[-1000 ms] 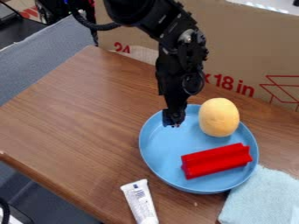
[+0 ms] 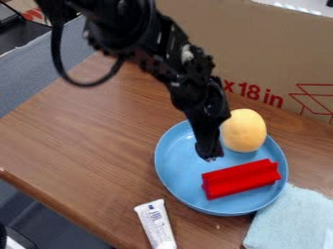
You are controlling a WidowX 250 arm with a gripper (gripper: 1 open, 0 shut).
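My black gripper (image 2: 208, 136) reaches down from the top over the blue plate (image 2: 182, 170), its tip low at the plate's back part, just left of a yellow oval object (image 2: 244, 130) on the plate. The fingers are dark and partly overlap each other in this view, and I see nothing held between them. A red bar-shaped object (image 2: 240, 178) lies on the front right of the plate.
A white tube (image 2: 155, 225) lies near the table's front edge, and a pale cloth (image 2: 289, 219) is at the lower right. A cardboard box (image 2: 279, 58) stands behind. The wooden table (image 2: 78, 136) is clear on the left.
My gripper has moved lower and slightly to the right, closer against the yellow object. The objects on the plate and table look unmoved.
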